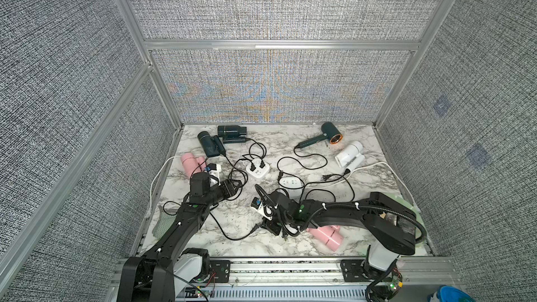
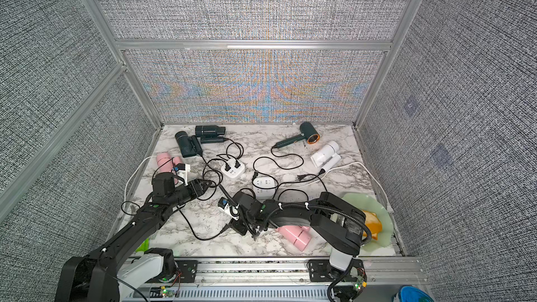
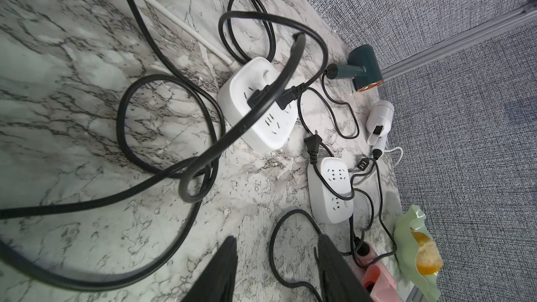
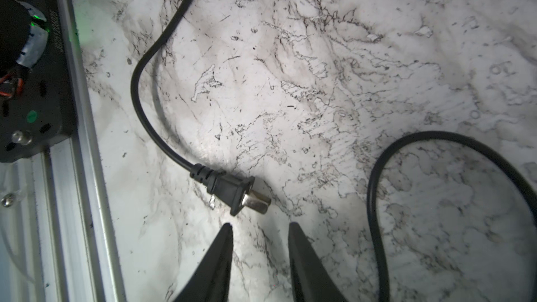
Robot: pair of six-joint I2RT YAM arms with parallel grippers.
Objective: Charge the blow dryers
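A loose black plug (image 4: 229, 190) lies on the marble table, just beyond the fingertips of my open right gripper. My left gripper is open and empty above the table, short of a white power strip (image 3: 257, 128) with black plugs in it. A second power strip (image 3: 330, 195) has cables across it. Dark green dryers (image 1: 209, 142) lie at the back left, another (image 1: 330, 132) at the back right near a white dryer (image 1: 348, 152). Pink dryers (image 1: 189, 163) lie at the left and front centre.
Looped black cables cover much of the middle table. A pale green bowl (image 2: 380, 235) with yellow contents sits at the front right, partly under my right arm. A metal rail (image 4: 95, 201) runs along the front edge, beside the plug.
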